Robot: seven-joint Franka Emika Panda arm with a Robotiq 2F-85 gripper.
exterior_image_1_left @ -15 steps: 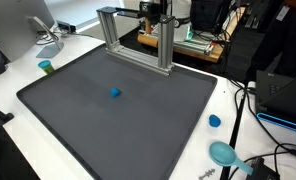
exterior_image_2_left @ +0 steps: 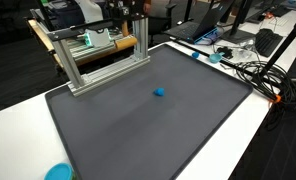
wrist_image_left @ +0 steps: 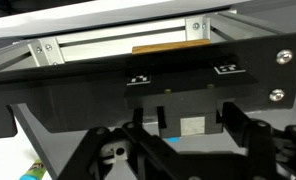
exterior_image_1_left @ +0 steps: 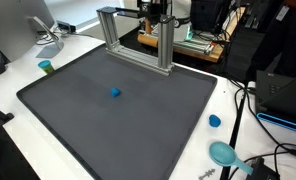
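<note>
In the wrist view, my gripper is at the lower edge, its dark fingers reaching up to a black bar [wrist_image_left: 78, 88]. A small dark block with a pale face [wrist_image_left: 192, 126] sits between the two sides of the gripper, on the bar. Dark on dark, the finger contact is unclear, so I cannot tell whether they grip it. The bar belongs to a metal frame [exterior_image_1_left: 138, 56] at the back edge of the board, also seen as a silver frame [exterior_image_2_left: 110, 75] at the upper left in the second exterior view. Only a dark part of the arm shows above it.
A small blue object [exterior_image_1_left: 115, 92] lies on the grey board [exterior_image_1_left: 118, 130], which is otherwise bare. A green cup [exterior_image_1_left: 46, 67] stands off its left side. Off the right side lie a blue disc [exterior_image_1_left: 215, 121] and a teal round piece [exterior_image_1_left: 224, 153], near black cables.
The dark arm part at the top of the metal frame has shifted slightly. Objects on and around the board have stayed in place.
</note>
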